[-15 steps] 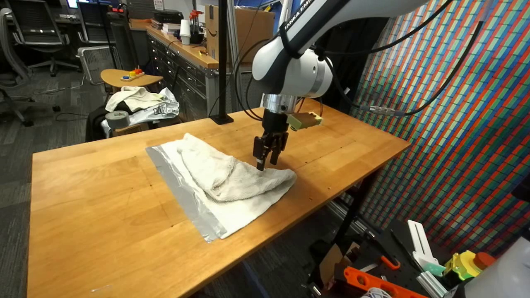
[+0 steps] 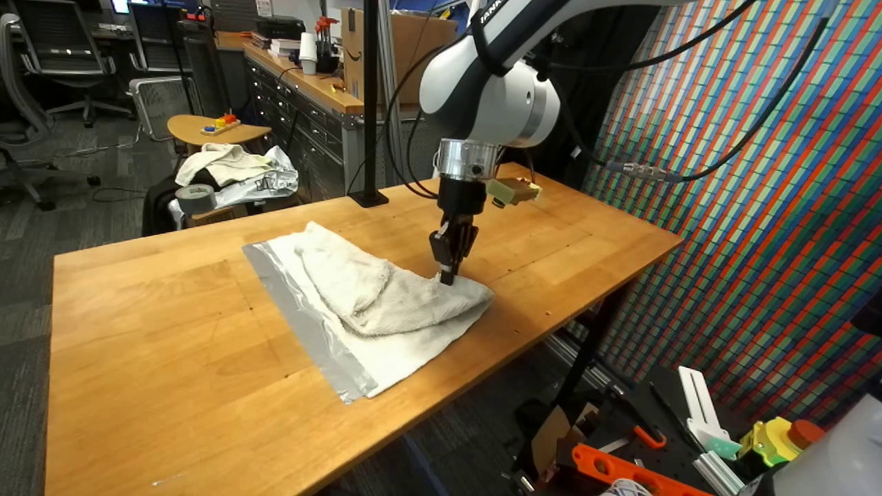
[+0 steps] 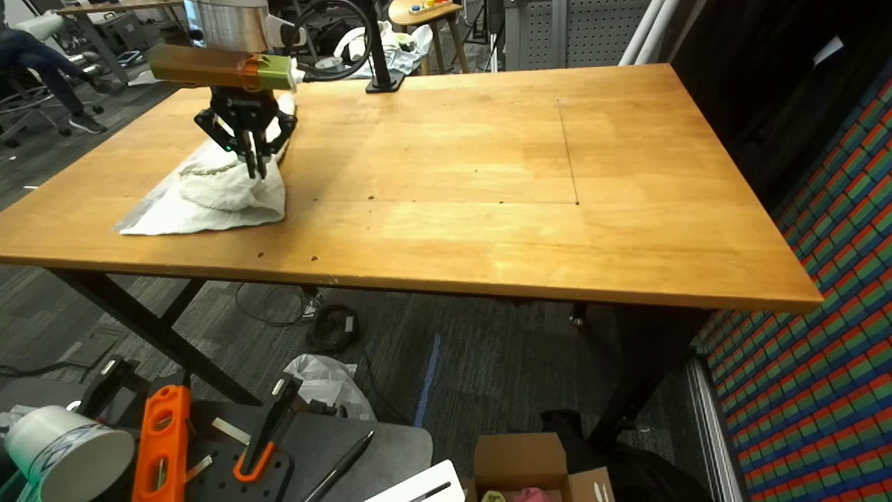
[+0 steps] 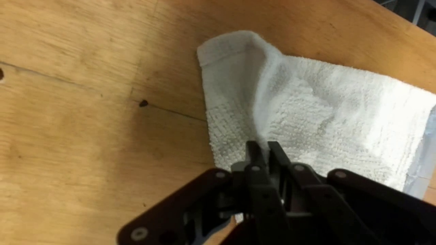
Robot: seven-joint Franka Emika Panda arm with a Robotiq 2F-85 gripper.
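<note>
A white terry towel (image 2: 364,285) lies partly folded over itself on the wooden table, with a strip of silver tape (image 2: 310,322) along one side. Its back edge is pinched by my gripper (image 2: 448,277), which points straight down. From the wrist camera, a raised ridge of cloth (image 4: 259,106) runs into the gap between the fingertips of my gripper. The fingers are shut on that ridge. In the second exterior view the gripper (image 3: 256,171) stands over the towel (image 3: 213,188) near its right side.
The wooden table (image 3: 468,167) is bare to the right of the towel. A black post (image 2: 369,194) rises at the table's back edge. Tools, including an orange level (image 3: 163,435), lie on a separate surface in front.
The gripper has gone from open to shut and shifted slightly right. A bit of the towel's edge is now bunched up at the fingertips; the rest of the towel lies as before.
</note>
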